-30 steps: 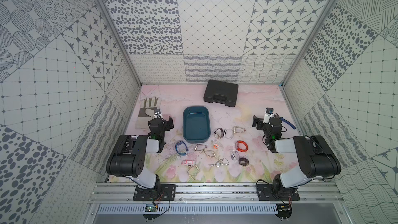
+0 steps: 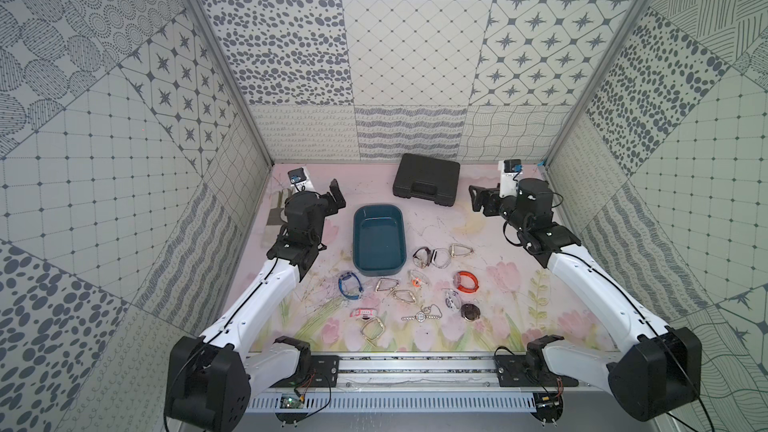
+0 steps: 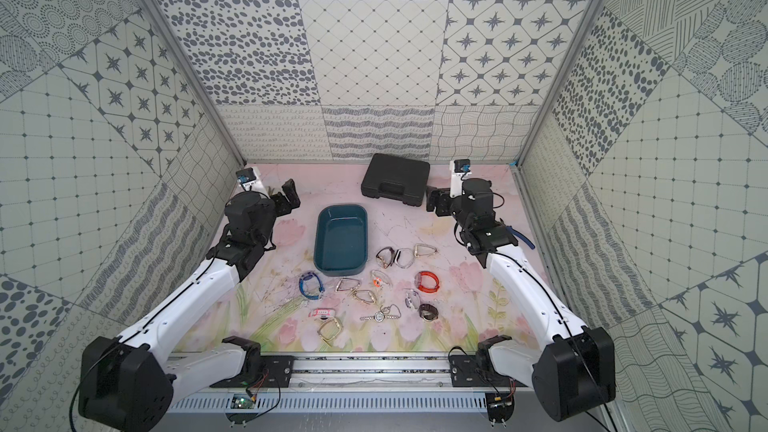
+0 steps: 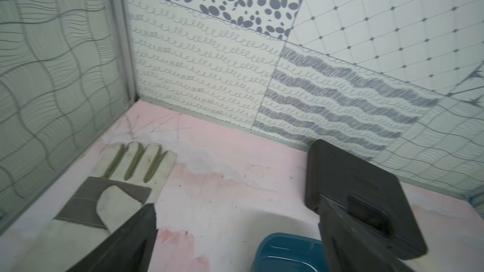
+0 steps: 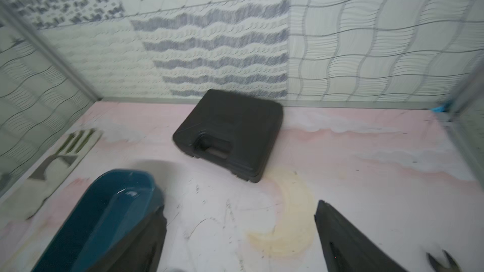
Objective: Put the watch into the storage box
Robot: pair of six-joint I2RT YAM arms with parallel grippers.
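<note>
Several watches lie loose on the table, among them a blue one (image 2: 349,285), a red one (image 2: 467,281), a black one (image 2: 470,312) and a silver one (image 2: 421,315). The storage box appears to be the empty blue open bin (image 2: 379,240), just behind most of the watches. To the bin's left, my left gripper is raised and open, its dark fingers (image 4: 128,239) wide apart. My right gripper hangs over the right side, open as well, with only bare table seen between its fingers. Neither touches a watch.
A black case (image 2: 427,179) lies at the back, behind the bin. A grey-and-white glove (image 4: 108,196) rests at the left edge. At the right lies a blue-handled tool (image 3: 521,237). Between case and right arm the table is clear.
Both arms have unfolded from their tucked pose and reached forward and up, carrying the grippers farther toward the back of the table. The watches and bin have stayed put.
</note>
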